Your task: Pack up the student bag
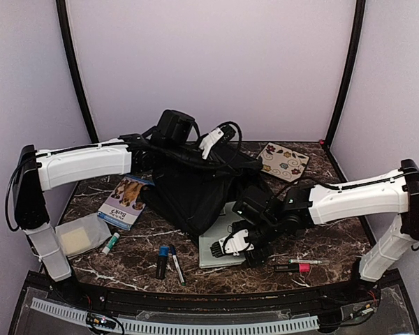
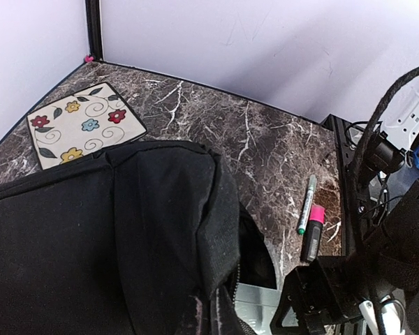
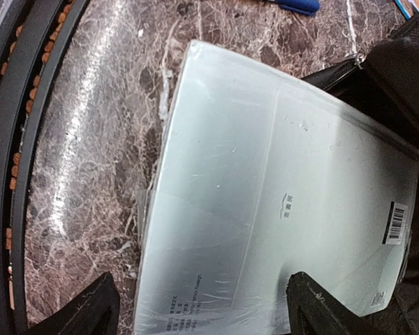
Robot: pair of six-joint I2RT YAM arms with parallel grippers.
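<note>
The black bag (image 1: pixel 185 195) fills the middle of the table, its opening toward the right. My left gripper is shut on the bag's fabric at the zipped edge, as far as the left wrist view shows. A pale grey wrapped notebook (image 3: pixel 265 195) lies partly inside the bag's mouth, its outer part on the table. My right gripper is open over the notebook's near edge, with fingertips either side at the bottom of its view.
A blue book (image 1: pixel 123 201), clear pouch (image 1: pixel 82 236), glue stick (image 1: pixel 110 243) and markers (image 1: pixel 161 264) lie left and front. A flowered square (image 1: pixel 283 162) sits back right. A pink highlighter (image 1: pixel 293 267) and green pen (image 2: pixel 307 206) lie front right.
</note>
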